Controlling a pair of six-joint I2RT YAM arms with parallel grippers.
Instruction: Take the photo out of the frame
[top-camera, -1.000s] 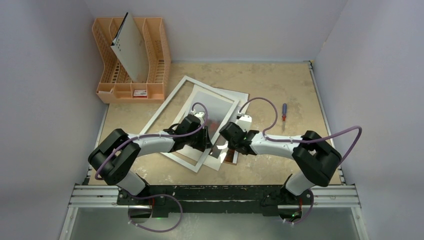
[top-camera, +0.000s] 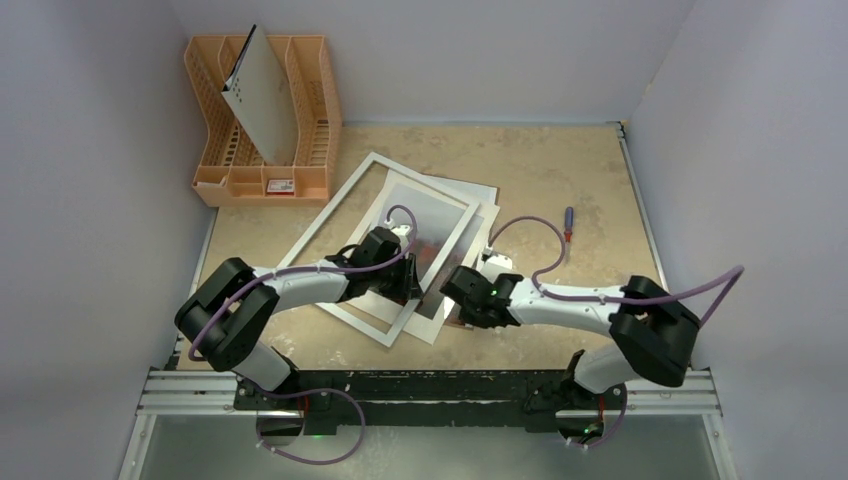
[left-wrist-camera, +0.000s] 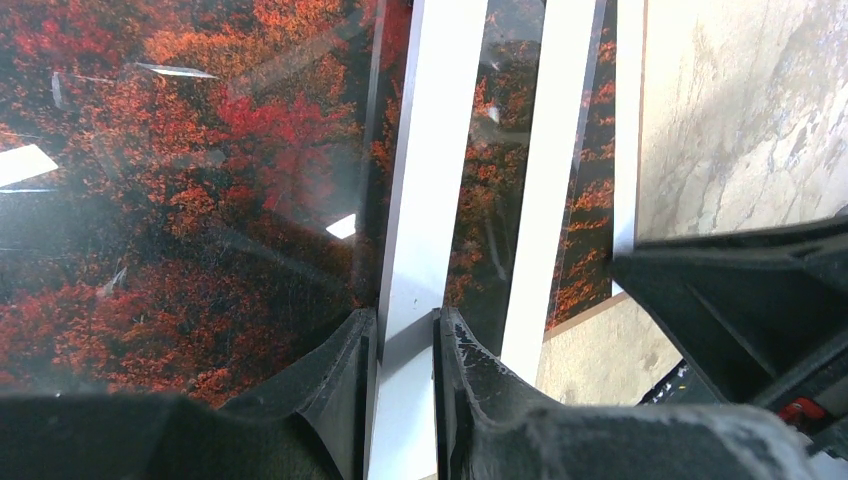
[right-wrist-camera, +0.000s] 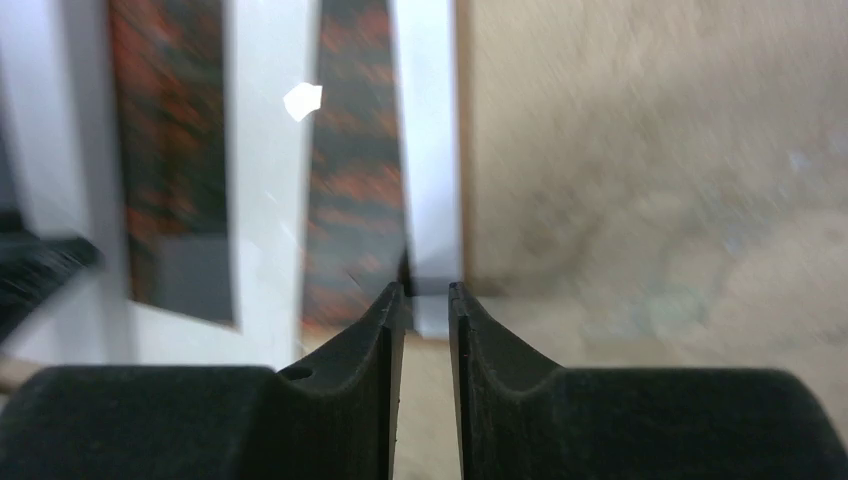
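A white frame (top-camera: 336, 205) lies askew over white-bordered sheets and the photo (left-wrist-camera: 180, 230) of red autumn trees, seen under a glossy cover. My left gripper is at a white bar (left-wrist-camera: 425, 200), fingertips close on either side of it. My right gripper is low at the end of a white edge strip (right-wrist-camera: 428, 150) beside the photo's right margin; the view is blurred, and whether it grips the strip I cannot tell.
A peach organiser (top-camera: 225, 180) with a white board stands at the back left. A screwdriver (top-camera: 568, 225) lies on the right. The board is otherwise clear at the back right.
My right arm has moved toward the front edge and slightly right, now covering more of the sheets' lower right corner. The left arm is nearly unchanged.
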